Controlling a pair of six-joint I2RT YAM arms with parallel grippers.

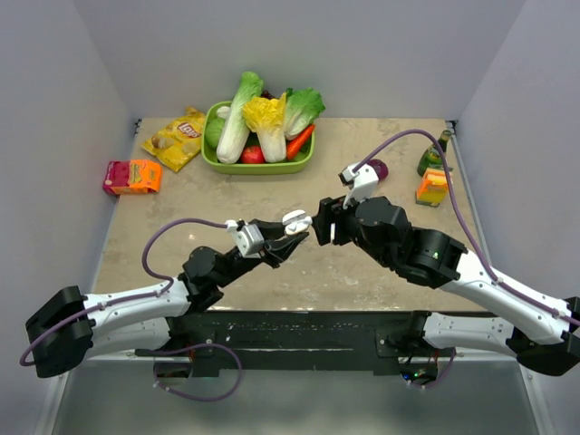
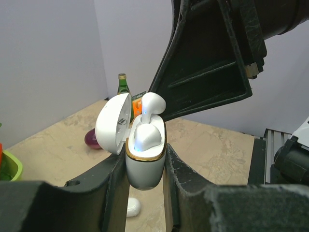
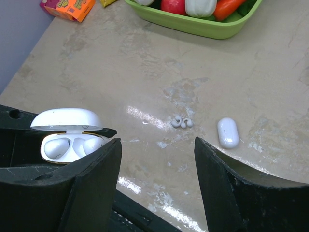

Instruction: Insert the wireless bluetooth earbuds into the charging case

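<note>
My left gripper (image 1: 288,231) is shut on the white charging case (image 2: 145,169), whose lid stands open, with two white earbud shapes (image 2: 147,135) seated inside it. My right gripper (image 1: 328,222) hangs open just to the right of the case, its dark body behind it in the left wrist view. In the right wrist view the case (image 3: 67,145) is at the left, beside the fingertips. A white capsule-shaped object (image 3: 228,132) and two small pale pieces (image 3: 182,122) lie on the table.
A green vegetable bin (image 1: 214,159) stands at the back, with a chip bag (image 1: 177,136) and orange packets (image 1: 136,177) to its left. An onion, a bottle (image 1: 430,159) and a carton (image 1: 433,186) are at the back right. The middle table is largely clear.
</note>
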